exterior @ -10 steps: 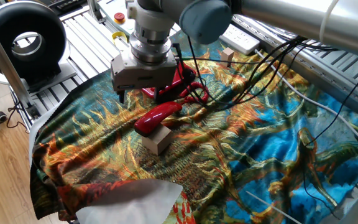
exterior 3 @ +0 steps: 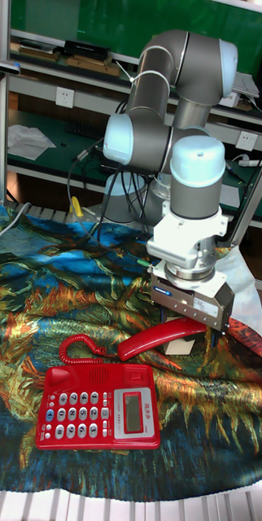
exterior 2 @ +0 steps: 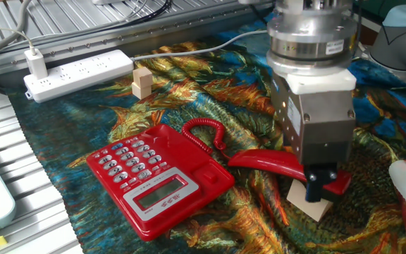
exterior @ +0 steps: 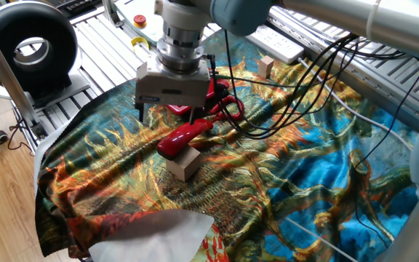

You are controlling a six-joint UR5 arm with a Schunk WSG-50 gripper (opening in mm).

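Note:
A red telephone handset lies tilted, one end propped on a wooden block. The red phone base, with its keypad and small display, sits on the cloth, joined to the handset by a coiled red cord. My gripper points down near the handset, its two fingers wide apart, with cloth and part of the red phone base visible between them in exterior view 1. In exterior view 2 its near finger overlaps the handset's propped end; whether they touch I cannot tell.
Small wooden blocks stand near a white power strip at the table's edge. The patterned cloth is wrinkled. Black cables hang from the arm over the cloth.
Over the last second my gripper has shifted slightly right in exterior view 1, and its fingers look farther apart. Handset and block have stayed put.

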